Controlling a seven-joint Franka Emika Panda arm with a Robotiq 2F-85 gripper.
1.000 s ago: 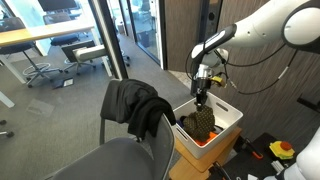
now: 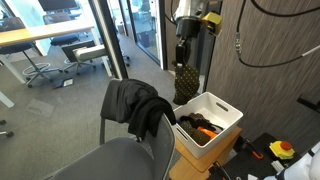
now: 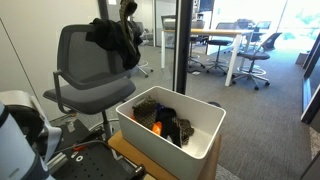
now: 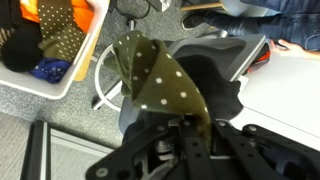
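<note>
A dark brown cloth with pale dots (image 2: 186, 84) hangs from my gripper (image 2: 183, 64), above and to the left of the white box (image 2: 226, 116) in exterior view 1. In the wrist view the dotted cloth (image 4: 160, 75) spreads out from between the fingers, and my gripper is shut on it. The cloth hides much of the fingertips. Inside the box lie more crumpled fabrics, among them an orange piece (image 3: 157, 128), a dotted brown piece (image 4: 62, 35) and a blue piece (image 4: 51, 70).
A grey chair (image 2: 122, 158) with a black garment (image 2: 135, 103) over its back stands beside the box. The box (image 3: 198, 148) rests on a wooden surface (image 3: 150, 158). Open carpet (image 2: 50, 125) lies beyond the chair.
The gripper has risen out of the box and swung left towards the chair. The dotted cloth has come up with it and now hangs clear of the box.
</note>
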